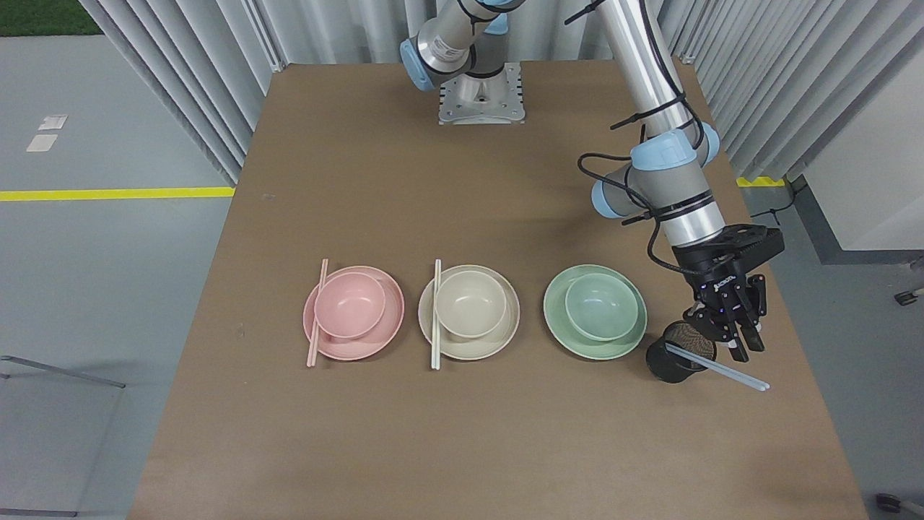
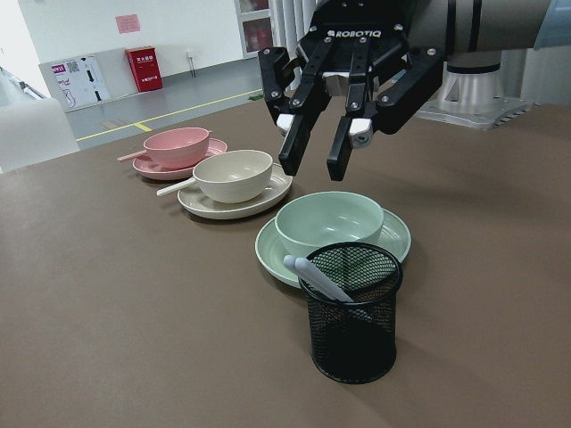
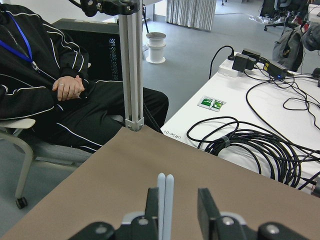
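My gripper (image 1: 743, 347) stands open above and beside a black mesh pen holder (image 2: 352, 348), its fingers apart. A pair of light grey chopsticks (image 1: 728, 371) leans out of the holder toward the front right; in the wrist view the chopsticks (image 3: 167, 205) show between the open fingers, further ahead. A green bowl (image 1: 600, 303) sits on a green plate (image 1: 559, 338) left of the holder. A cream bowl (image 1: 470, 302) on its plate and a pink bowl (image 1: 349, 303) on its plate each have chopsticks lying along the left side.
The brown table (image 1: 485, 442) is clear in front and behind the row of dishes. The wrist view shows a seated person (image 3: 45, 100), a metal post (image 3: 132, 70) and a white side table with coiled cables (image 3: 250, 150) beyond the edge.
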